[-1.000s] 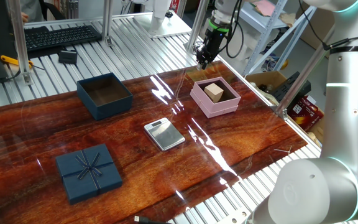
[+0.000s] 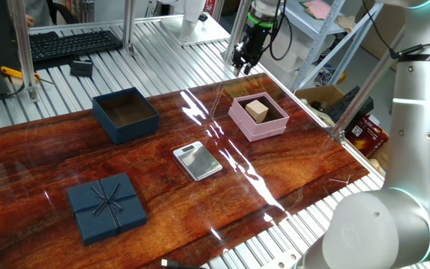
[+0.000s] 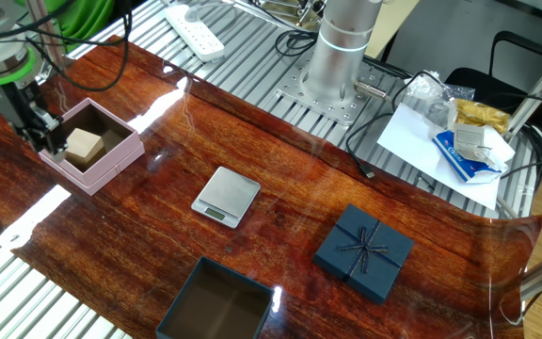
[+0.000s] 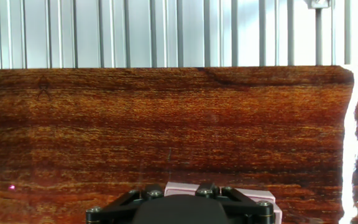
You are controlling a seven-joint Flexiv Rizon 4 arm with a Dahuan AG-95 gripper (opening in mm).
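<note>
A pale wooden block [image 2: 257,111] rests inside the open pink box [image 2: 258,134], tilted against the box's inside. My gripper [image 2: 241,70] hangs beyond the box in exterior view 1, apart from block and box. In exterior view 2 the gripper [image 3: 55,146] overlaps the pink box [image 3: 116,170] and partly covers its far side. Seen from the wrist, the gripper has its fingertips apart, with pink box edge [image 4: 253,195] showing behind; nothing is held. The block is hidden in that view.
A small silver scale [image 2: 198,161] lies mid-table. An open dark blue box [image 2: 126,116] and a blue lid with a bow [image 2: 107,208] are on the glossy brown tabletop [image 2: 36,164]. Clear space separates them. A robot base [image 3: 337,80] stands by the table edge.
In exterior view 1 my gripper has shifted slightly left and up, away from the pink box. The block, boxes and scale stay where they were.
</note>
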